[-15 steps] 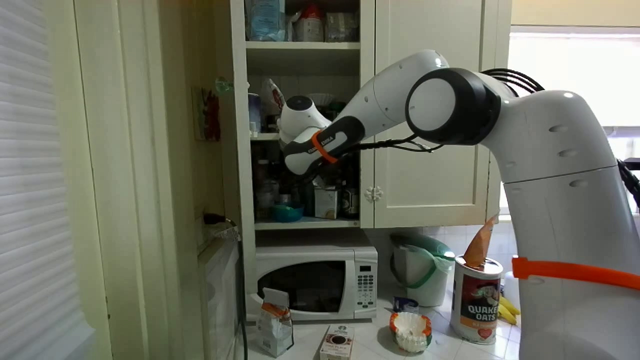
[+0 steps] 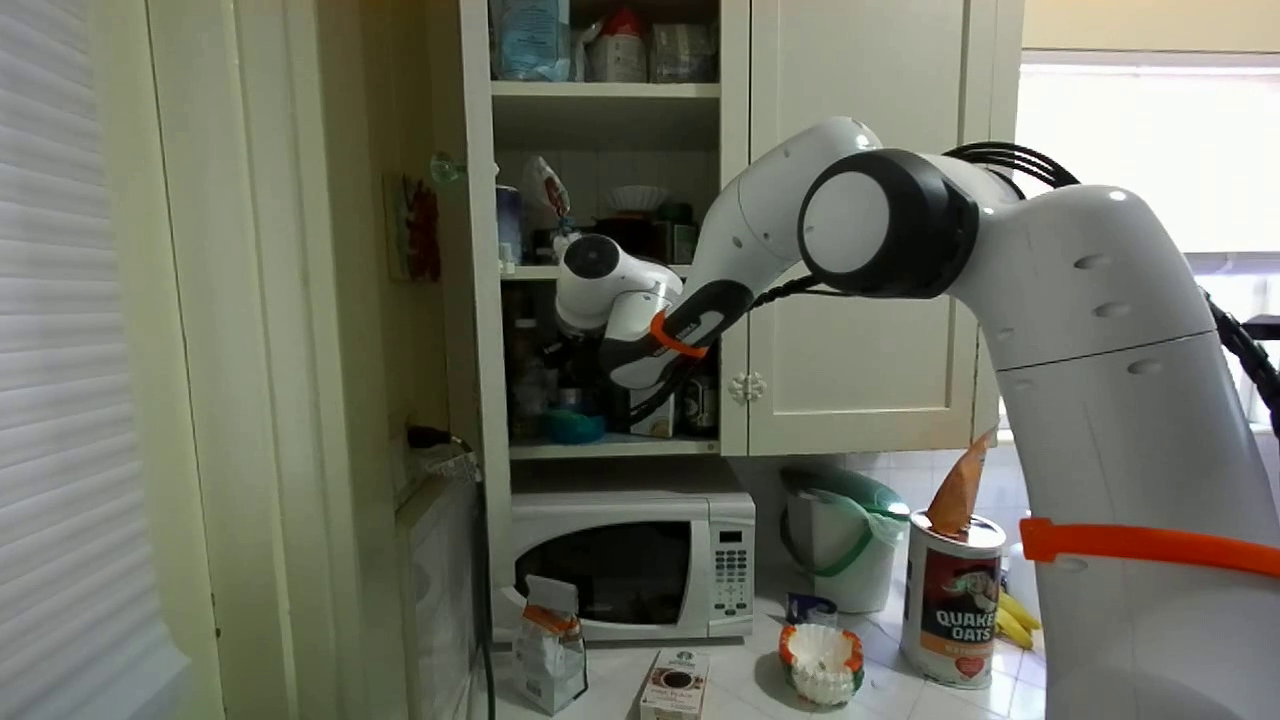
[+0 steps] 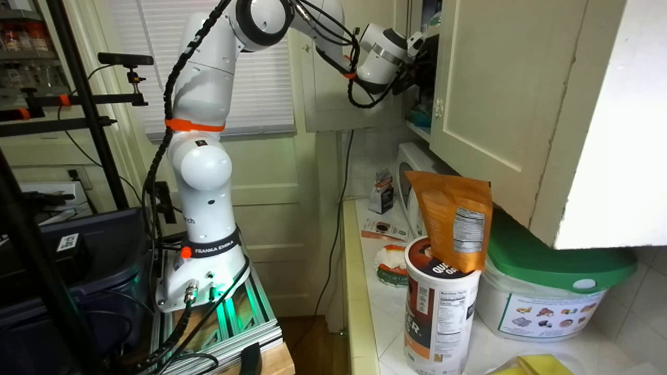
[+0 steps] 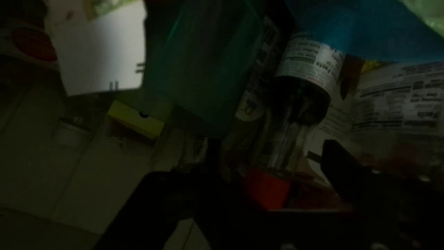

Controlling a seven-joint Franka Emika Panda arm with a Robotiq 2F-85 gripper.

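Note:
My gripper appears in the dim wrist view as dark fingers (image 4: 333, 160) standing apart. A clear bottle with a red cap (image 4: 304, 102) lies in the picture between and beyond them; whether either finger touches it cannot be told. Left of it is a large dark green container (image 4: 195, 62). In exterior view 1 the arm's wrist (image 2: 636, 300) reaches into the open cabinet, and the gripper is hidden in shadow at the lower shelf. A teal bowl (image 2: 573, 426) stands on that shelf, left of a white box (image 2: 654, 418).
The cabinet's shelf edge (image 2: 612, 448) and closed right door (image 2: 864, 240) border the arm. The microwave (image 2: 624, 564) stands below. On the counter are a bag (image 2: 552, 654), a coffee box (image 2: 674, 686), paper filters (image 2: 822, 664) and an oats canister (image 2: 954, 600).
The wrist has turned and moved lower and slightly right in exterior view 1, in front of the lower shelf. It now covers part of the white box. The counter items have not moved.

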